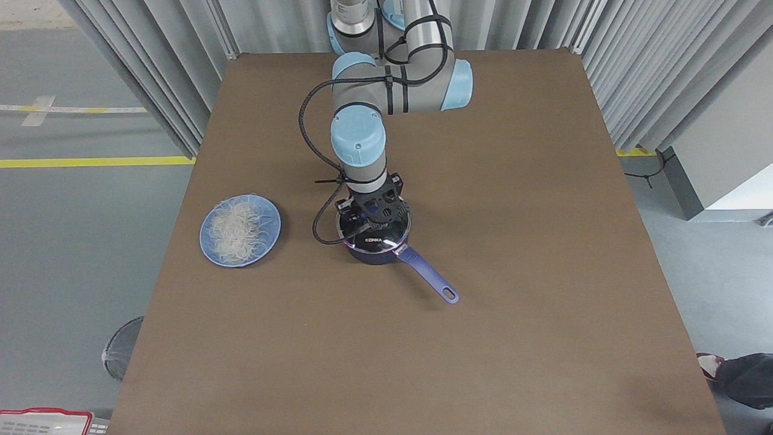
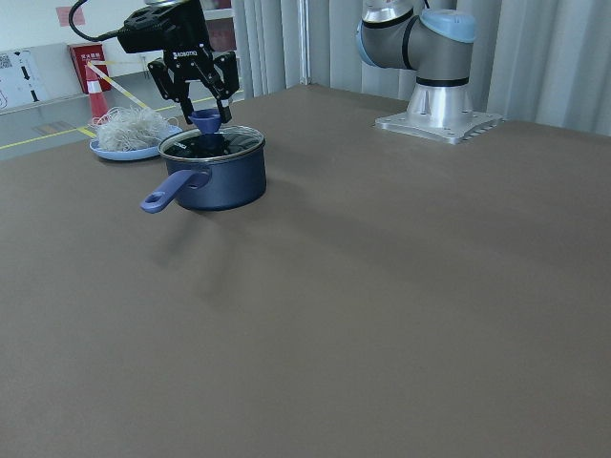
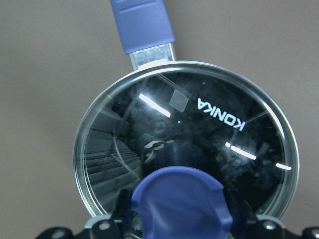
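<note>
A blue saucepan [image 2: 224,186] with a long handle [image 1: 427,272] stands on the table under a glass KONKA lid [image 3: 199,129]. Over it my gripper [image 2: 205,105] points down, its fingers around the lid's blue knob [image 3: 182,204]. In the wrist view the fingers reach both sides of the knob and appear to touch it; how firmly they close is hard to tell.
A blue plate [image 1: 273,231] of white noodles [image 1: 237,231] sits left of the pan in the front view, near the table's left side. The rest of the brown table [image 1: 522,304] is clear.
</note>
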